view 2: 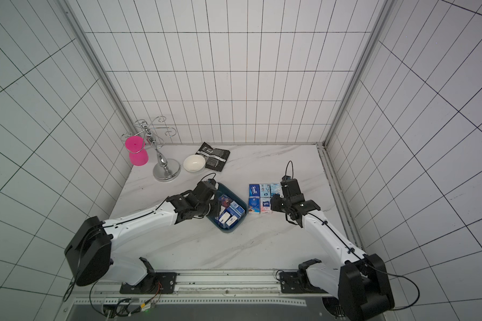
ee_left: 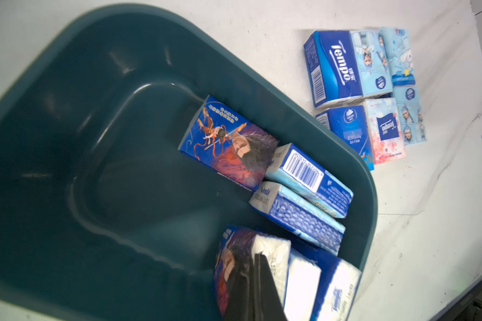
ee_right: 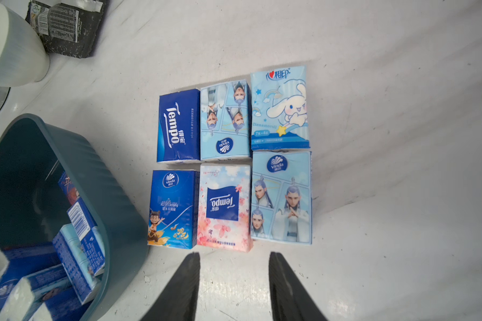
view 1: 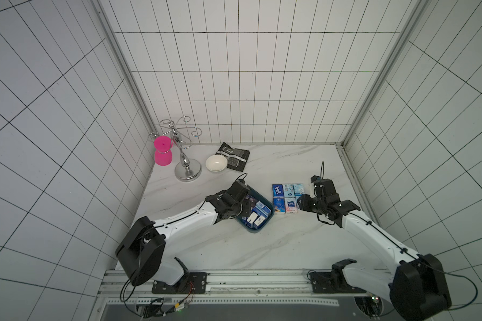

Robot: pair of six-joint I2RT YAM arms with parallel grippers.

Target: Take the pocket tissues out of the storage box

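Observation:
The dark teal storage box holds several tissue packs. One blue pack with a warrior picture lies flat by its wall, near two Vinda packs standing on edge, one showing a barcode. In the lower part of the left wrist view, my left gripper is shut, nothing between its fingers; a white-ended pack lies just behind the tips, outside them. On the table, two rows of packs include a dark blue Tempo pack and a pink Tempo pack. Just short of these rows, my right gripper stands open and empty.
A white bowl and a black packet sit behind the box. At the back left, a metal stand carries a pink cup. Bare table extends right of the rows.

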